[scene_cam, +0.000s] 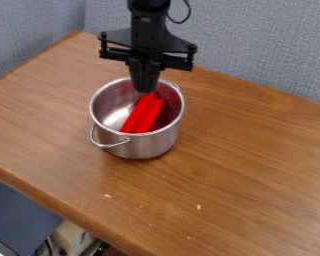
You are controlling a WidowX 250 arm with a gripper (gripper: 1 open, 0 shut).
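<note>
A silver metal pot (149, 148) with wire handles stands on the wooden table, left of centre in the camera view. A red elongated object (141, 115) lies inside it, slanting. My black gripper (145, 82) hangs over the back of the pot, its fingertips shut just above the red object's upper end, with nothing visible between them.
The wooden table (243, 170) is clear to the right and front of the pot and at the back left. Grey padded walls (270, 40) rise behind it. Cables and a dark gap show past the table's lower left edge.
</note>
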